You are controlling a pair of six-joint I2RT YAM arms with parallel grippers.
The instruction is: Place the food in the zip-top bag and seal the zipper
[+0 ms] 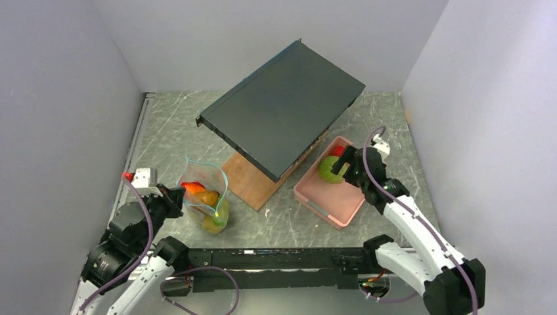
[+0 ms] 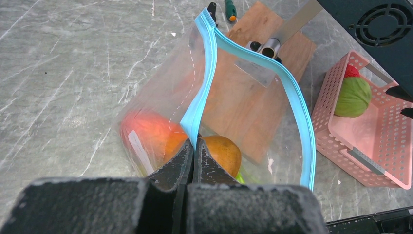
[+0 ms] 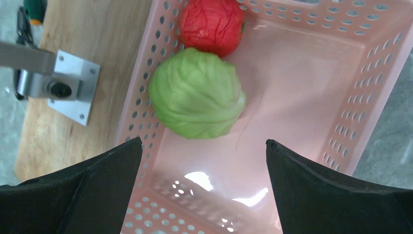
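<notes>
The clear zip top bag [image 1: 203, 173] stands with its mouth open at the left, holding several foods, among them an orange-brown one [image 2: 224, 152] and a red one [image 2: 146, 127]. My left gripper is shut on the rim of the bag, pinching its blue zipper strip [image 2: 207, 83]. In the pink basket [image 1: 341, 203] at the right lie a green cabbage [image 3: 197, 92] and a red food [image 3: 212, 24], side by side against one wall. My right gripper is open above the basket, with nothing between its fingers; the cabbage is ahead of its fingertips.
A big dark box [image 1: 282, 108] overhangs the middle of the counter. Beneath its front edge lies a wooden board [image 1: 249, 184] with a metal bracket [image 3: 80, 85]. The wooden board lies between bag and basket.
</notes>
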